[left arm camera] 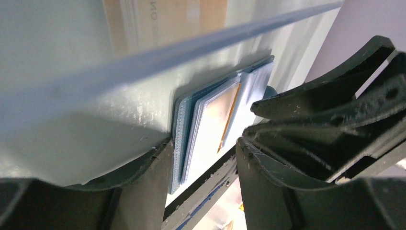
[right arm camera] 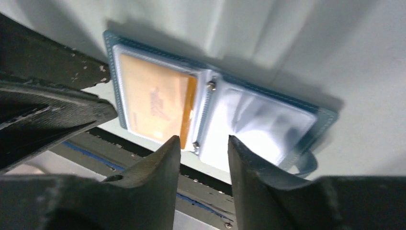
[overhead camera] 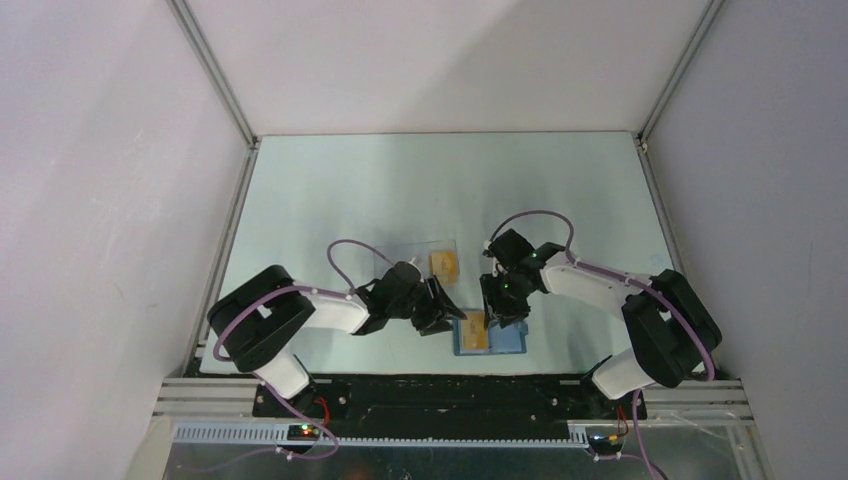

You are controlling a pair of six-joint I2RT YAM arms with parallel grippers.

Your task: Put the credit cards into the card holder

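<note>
The blue card holder [overhead camera: 468, 349] lies open at the front centre of the table, an orange card [right arm camera: 158, 98] in its left pocket and a pale right side. My left gripper is open at the holder's left end, fingers either side of its edge in the wrist view. My right gripper hangs over the holder near its middle and right half, its fingertips a little apart with nothing clearly between them. In the top view a clear tray [overhead camera: 400, 247] with an orange card [overhead camera: 443, 264] lies behind the holder.
The two arms are close together over the holder, the right one's body intruding into the left wrist view. The back of the table is clear. The front rail runs just beyond the holder's near edge.
</note>
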